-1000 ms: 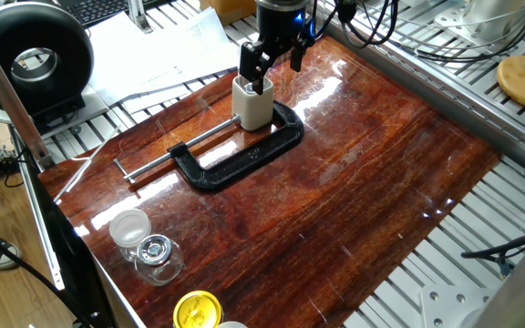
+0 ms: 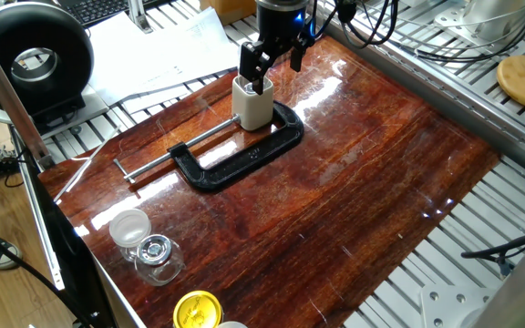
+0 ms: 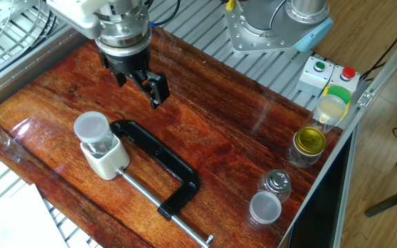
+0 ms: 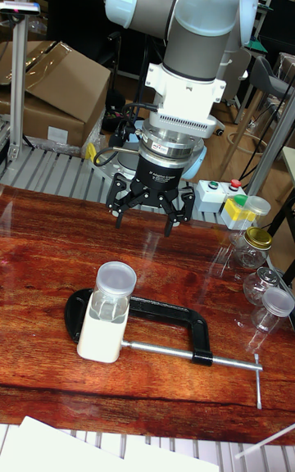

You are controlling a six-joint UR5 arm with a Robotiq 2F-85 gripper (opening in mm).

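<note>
A clear jar with a frosted white lid stands upright in the cream-coloured holder. The black C-clamp grips this holder on the table, its screw bar reaching out to one side. Above the table and apart from the jar, my gripper hangs pointing down, its fingers spread wide with nothing between them. Seen in exterior view 1, the gripper overlaps the top of the holder and largely hides the jar.
Along one table edge stand several jars: one white-lidded, one silver-lidded, one gold-lidded and one by the button boxes. White paper lies beyond the table edge. Much of the wooden table is bare.
</note>
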